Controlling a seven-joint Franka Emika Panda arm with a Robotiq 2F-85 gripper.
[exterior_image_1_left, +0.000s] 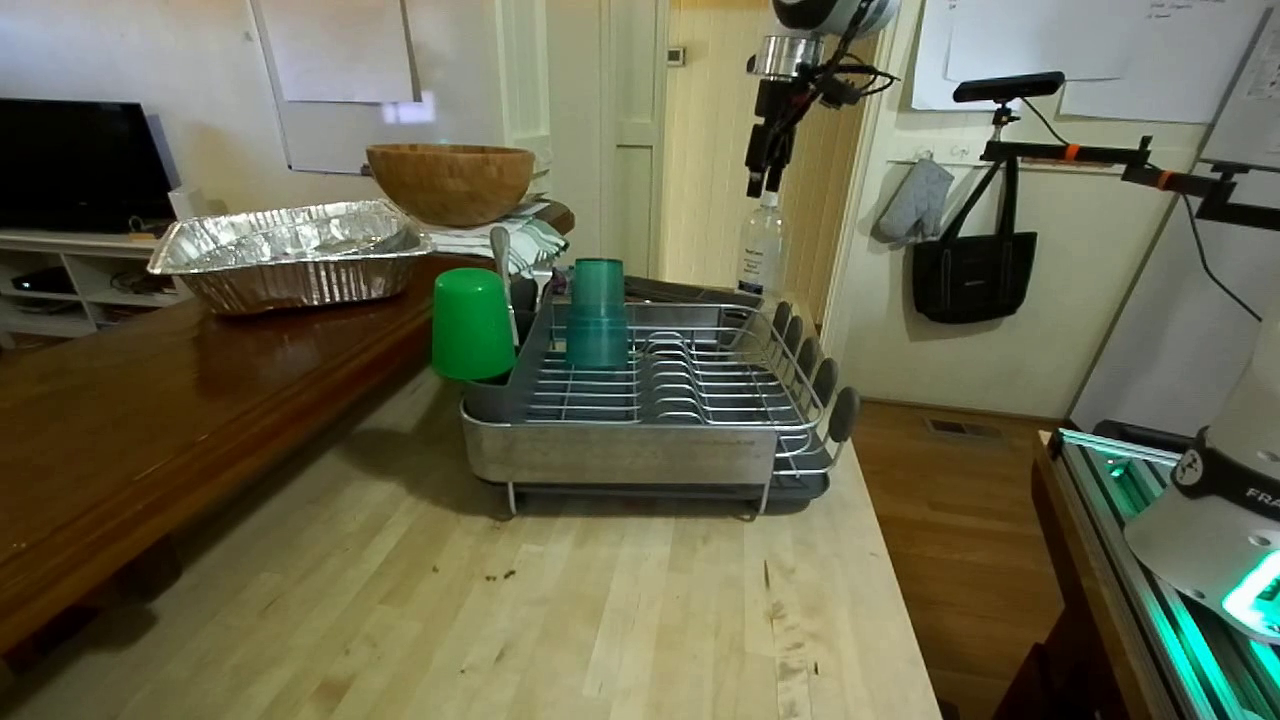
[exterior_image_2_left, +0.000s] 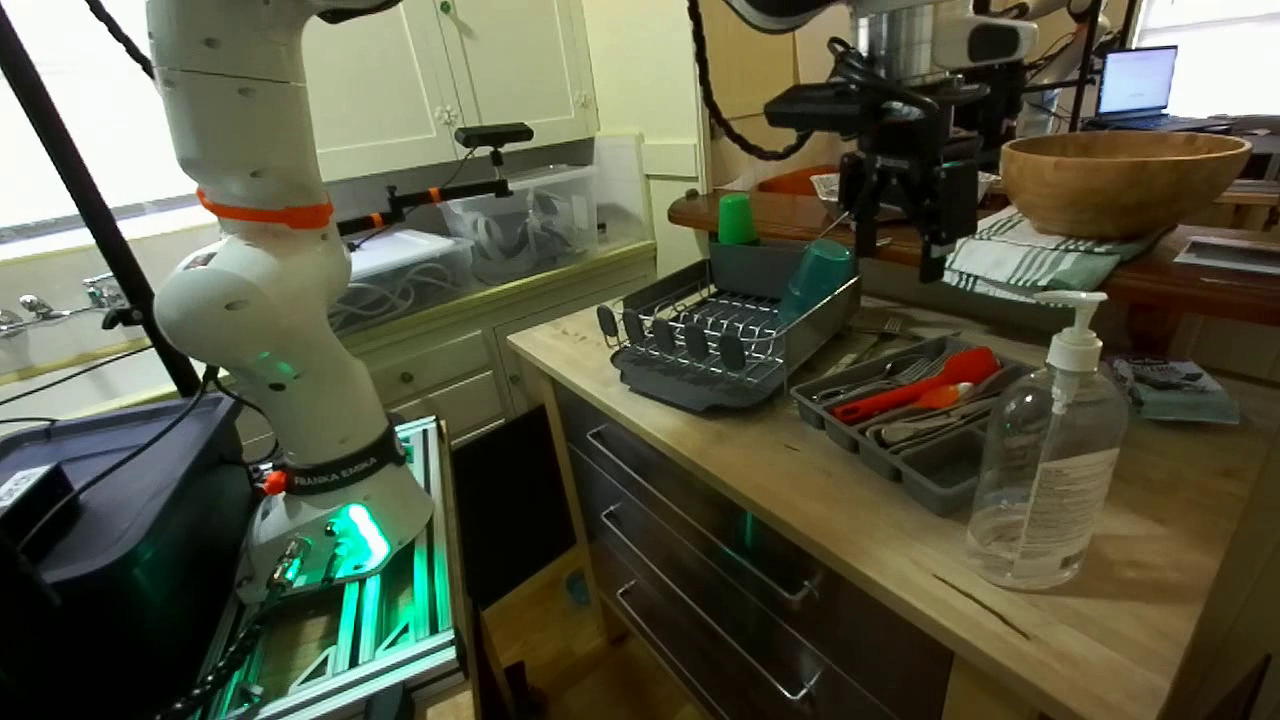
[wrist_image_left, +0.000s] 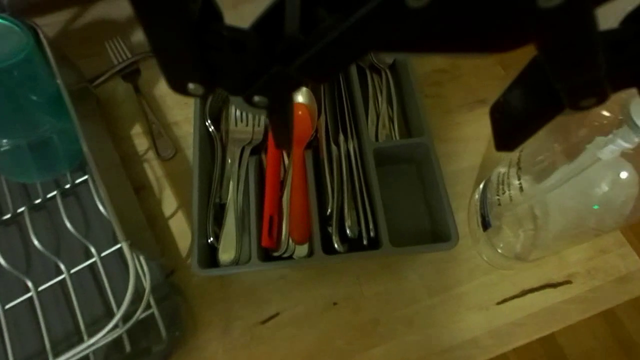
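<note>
My gripper stands open above the counter, its fingers spread wide with nothing between them. Below it in the wrist view lies a grey cutlery tray (wrist_image_left: 414, 246). Forks (wrist_image_left: 238, 129), a red-handled utensil (wrist_image_left: 271, 198), an orange spoon (wrist_image_left: 300, 174) and several knives fill its slots; the front right compartment is empty. A lone fork (wrist_image_left: 147, 108) rests on the counter left of the tray. In exterior view 2 the gripper (exterior_image_2_left: 930, 240) hangs high over the counter, clear of the objects there.
Left of the tray is a dish rack (exterior_image_2_left: 672, 360) holding a teal cup (exterior_image_2_left: 818, 282); a green cup (exterior_image_1_left: 471, 324) sits at its far side. The clear pump bottle (exterior_image_2_left: 1044, 480) stands right of the tray. Bare counter (exterior_image_1_left: 576, 600) lies open on the rack's other side.
</note>
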